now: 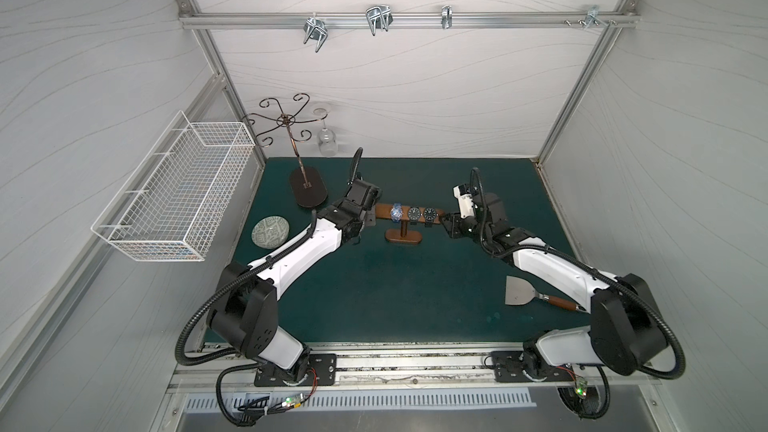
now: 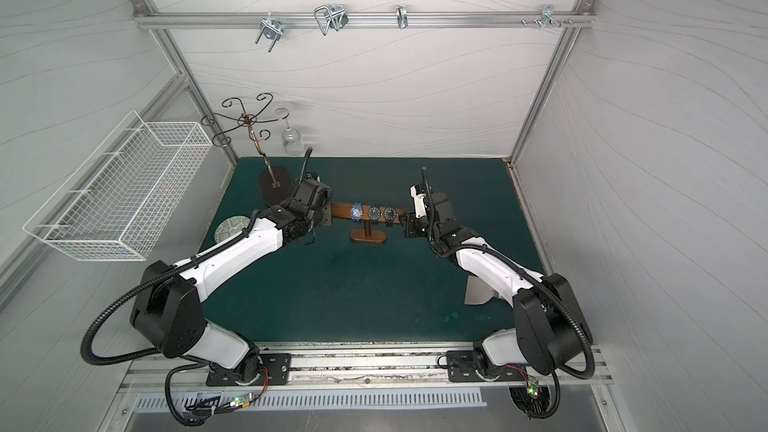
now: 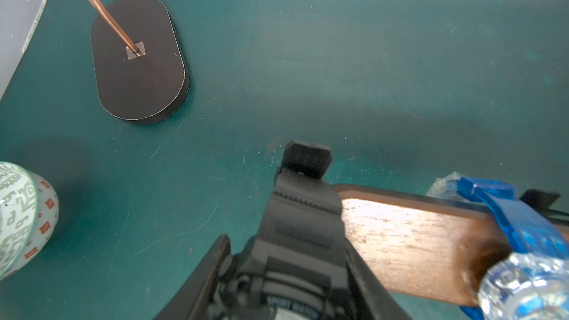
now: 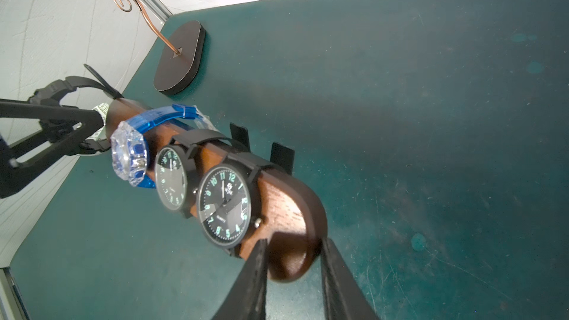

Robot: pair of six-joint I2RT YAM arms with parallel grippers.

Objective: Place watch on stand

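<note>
A wooden watch stand [image 1: 404,234] [image 2: 368,236] stands mid-table, its bar carrying a blue watch [image 3: 533,231] [image 4: 130,151] and two black watches [image 4: 225,204] [image 4: 170,177]. My left gripper [image 1: 368,212] is shut on a black-strapped watch [image 3: 302,219] [image 4: 62,106], its strap at the bar's left end. My right gripper [image 1: 448,224] is shut on the bar's right end [image 4: 296,231].
A metal scroll stand with a dark base [image 1: 308,192] is at back left, a patterned round dish [image 1: 269,232] at left. A spatula [image 1: 520,290] lies front right. A white wire basket [image 1: 172,216] hangs on the left. Front middle is clear.
</note>
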